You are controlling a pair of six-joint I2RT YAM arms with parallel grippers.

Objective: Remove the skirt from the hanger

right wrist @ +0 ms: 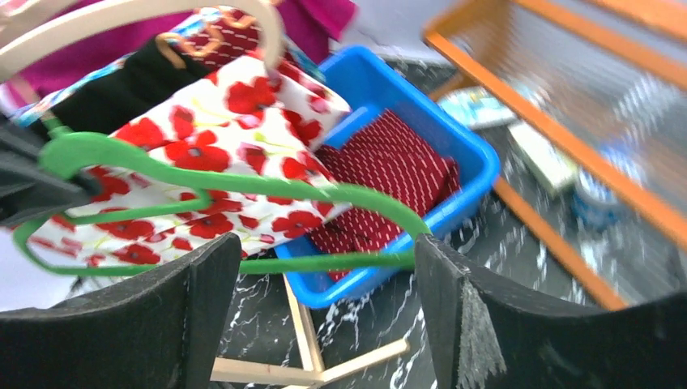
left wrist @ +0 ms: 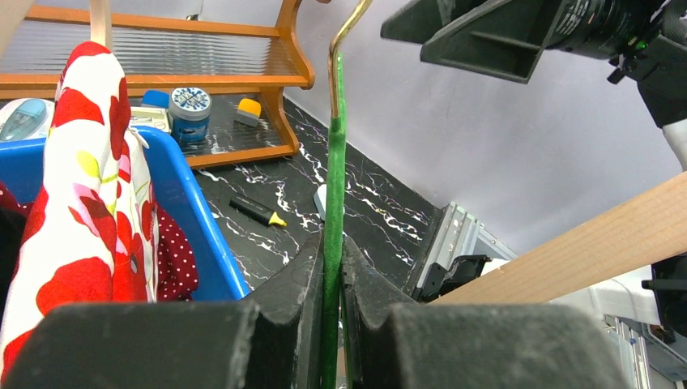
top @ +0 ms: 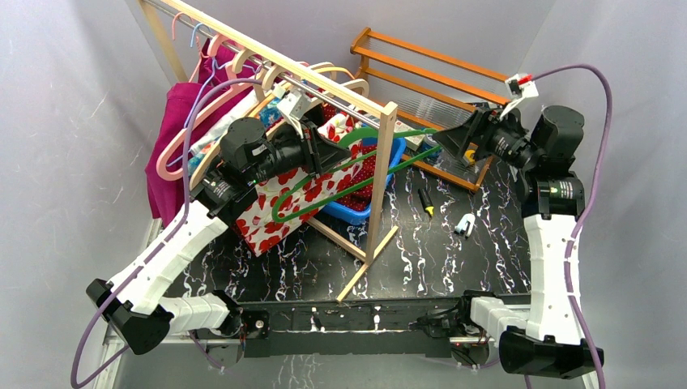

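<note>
A bare green hanger (top: pixel 324 198) is held by my left gripper (top: pixel 347 153), shut on it near the hook; in the left wrist view the hanger (left wrist: pixel 334 186) stands edge-on between the fingers. No garment shows on it. Part open, my right gripper is at the hanger's right end, which lies between its fingers in the right wrist view, close against one of them; whether they touch is unclear. Dark red dotted cloth (right wrist: pixel 385 178), possibly the skirt, lies in the blue basket (right wrist: pixel 478 162) below the hanger.
A wooden rack (top: pixel 381 182) crosses the left half, its post near the hanger. White cloth with red flowers (top: pixel 279 194) and magenta cloth (top: pixel 166 134) hang there. A wooden shelf (top: pixel 437 57) stands behind; a marker (top: pixel 425 201) lies on the table.
</note>
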